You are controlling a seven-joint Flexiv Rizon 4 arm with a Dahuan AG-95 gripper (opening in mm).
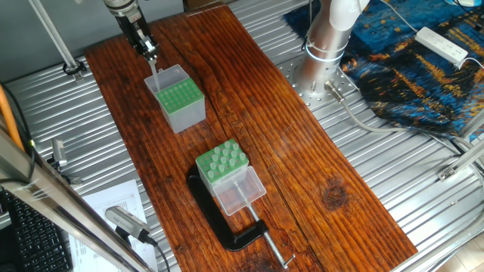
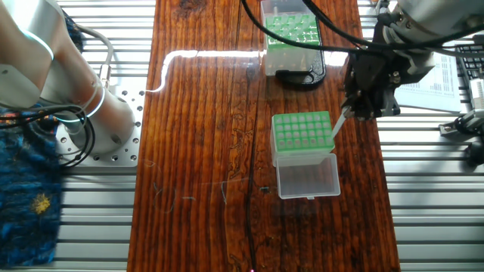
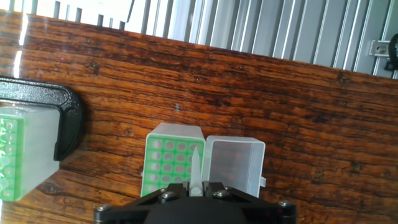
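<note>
My gripper is shut on a translucent white pipette tip [image 3: 196, 165], whose narrow end points away from the fingers. In the wrist view the tip overlaps the right columns of a green-topped rack box [image 3: 168, 158], next to its open lid [image 3: 233, 165]. Exterior view 2 shows the tip [image 2: 339, 123] slanting down beside the right edge of the green rack [image 2: 302, 130]. In exterior view 1 the tip [image 1: 156, 74] appears against the raised lid. Whether it touches the box cannot be told.
A second green-topped box [image 1: 223, 161], with several tips standing in it and its lid [image 1: 240, 190] open, sits by a black clamp [image 1: 219, 215]. Bare wood [image 1: 302, 174] lies to the right of both boxes. In exterior view 2, cables cross above the table.
</note>
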